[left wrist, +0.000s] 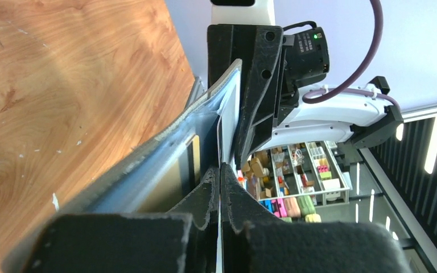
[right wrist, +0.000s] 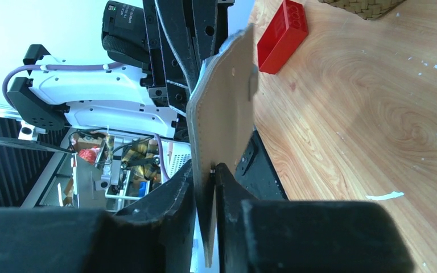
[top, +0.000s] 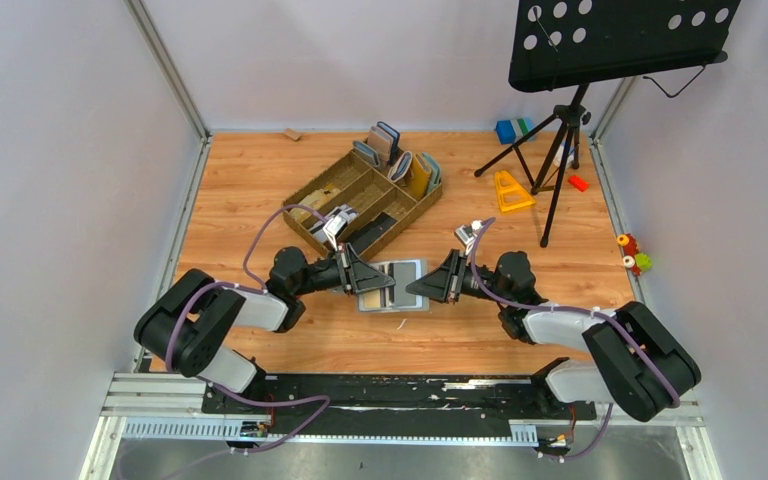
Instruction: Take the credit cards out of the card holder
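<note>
An opened grey card holder [top: 421, 270] hangs between my arms, with a beige card [top: 371, 299] in it. In the right wrist view the holder's stitched back [right wrist: 225, 108] stands on edge, and my right gripper is shut on its side. From the left, my left gripper is shut on the edge of a pale grey card [left wrist: 229, 128], seen almost edge-on and still within the holder. A card with a dark stripe [left wrist: 187, 168] sits beside it in the holder. The near parts of the cards are hidden by my left fingers [left wrist: 199, 202].
A divided woven box [top: 375, 240] with several wallets lies behind my left arm. A music stand [top: 550, 160] rises at the back right, near a yellow triangle piece [top: 511, 191]. A red brick [right wrist: 281, 37] lies on the table to the left of the holder. The front middle table is clear.
</note>
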